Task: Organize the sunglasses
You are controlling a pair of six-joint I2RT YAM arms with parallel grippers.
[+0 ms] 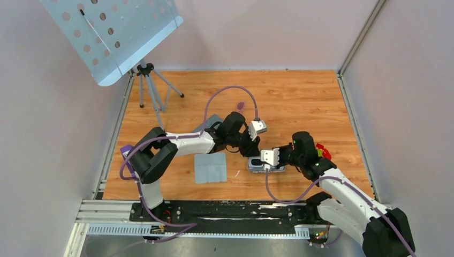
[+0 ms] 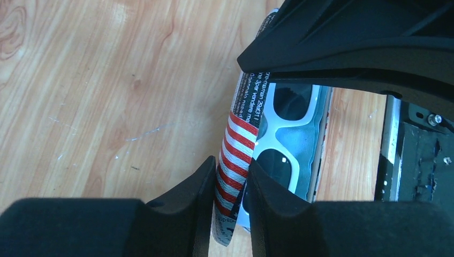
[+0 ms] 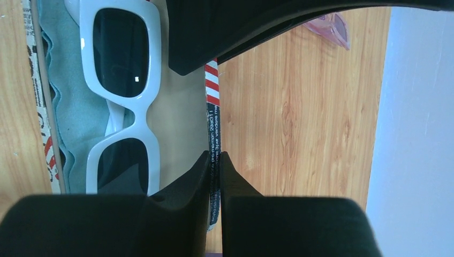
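An opened sunglasses case (image 1: 266,167) lies on the table at centre front. Inside it, on blue cloth (image 3: 72,115), rest white sunglasses (image 3: 140,110) with dark lenses. My left gripper straddles the case's striped edge (image 2: 235,144); whether its fingers press on the edge cannot be told. Along that edge, my right gripper has its fingers close together with the thin striped rim between them. The two grippers are very near each other, and they cover part of the case in the top view.
Pink sunglasses (image 1: 241,106) lie further back. A grey flat item (image 1: 212,122) sits partly under the left arm, and a light blue cloth (image 1: 210,168) lies left of the case. A red and yellow item (image 1: 324,152) is behind the right arm. The back right table area is clear.
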